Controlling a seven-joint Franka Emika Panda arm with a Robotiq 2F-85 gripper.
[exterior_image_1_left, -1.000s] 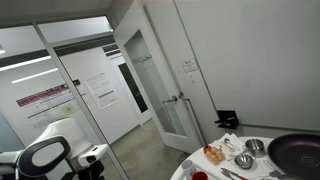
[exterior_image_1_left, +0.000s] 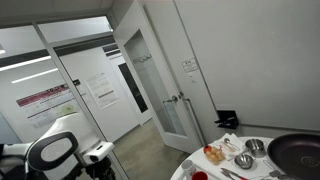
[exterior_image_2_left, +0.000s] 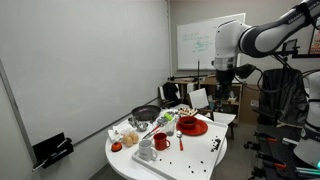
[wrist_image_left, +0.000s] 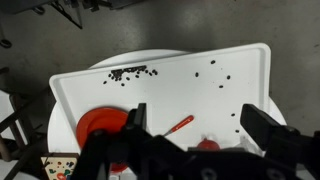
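In the wrist view my gripper is open over a white tray (wrist_image_left: 190, 95), its two dark fingers wide apart with nothing between them. Small dark bits (wrist_image_left: 130, 73) lie in a cluster on the tray's upper left, with a few more scattered to the right. A red plate (wrist_image_left: 92, 122) is partly covered by the left finger. Between the fingers, lower in the picture, a thin red utensil (wrist_image_left: 180, 125) shows on the tray. Something round and red (wrist_image_left: 208, 145) sits near the lower edge, partly hidden by the gripper.
On the round white table, a red mug (exterior_image_2_left: 161, 139), a white mug (exterior_image_2_left: 147, 149), a dark pan (exterior_image_2_left: 146, 111) and a tomato (exterior_image_2_left: 116, 147) stand in exterior view 2. A patterned box (wrist_image_left: 60, 165) lies at the wrist view's lower left. Bare floor borders the table.
In exterior view 1 the white arm has shifted slightly up and to the right, with its dark end part showing more. The table items there look unmoved.
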